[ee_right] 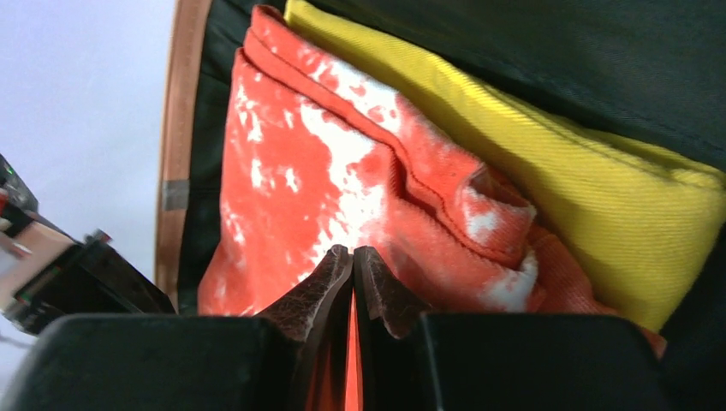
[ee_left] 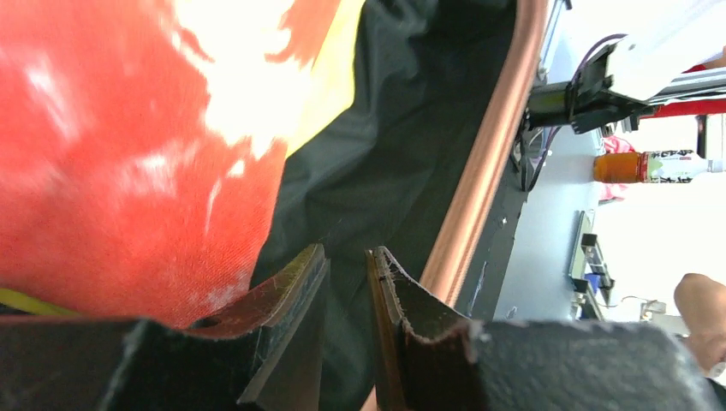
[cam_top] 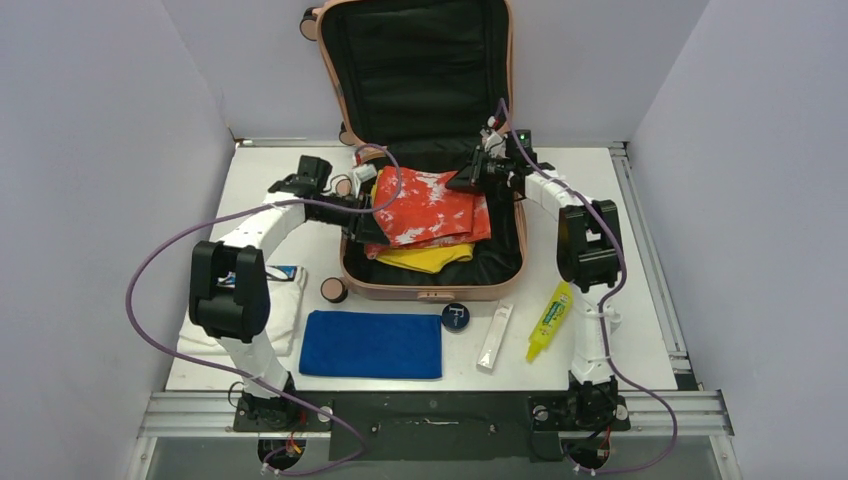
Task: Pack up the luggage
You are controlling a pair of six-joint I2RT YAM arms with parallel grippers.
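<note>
The open suitcase [cam_top: 435,292] holds red-and-white patterned cloth [cam_top: 420,210] folded over a yellow cloth [cam_top: 425,258]. My left gripper [cam_top: 368,228] hovers at the pile's left edge; in the left wrist view its fingertips [ee_left: 300,274] are slightly apart with nothing visible between, over dark lining beside the rim. My right gripper [cam_top: 462,180] is at the pile's upper right; in the right wrist view its fingers are closed, with red cloth [ee_right: 300,188] right at them and a thin red strip showing between.
On the table lie a blue folded cloth [cam_top: 370,345], round dark tin [cam_top: 455,317], small jar [cam_top: 333,289], white box [cam_top: 494,335], yellow tube [cam_top: 550,318] and white cloth [cam_top: 287,315] at left. The raised lid [cam_top: 415,70] stands behind.
</note>
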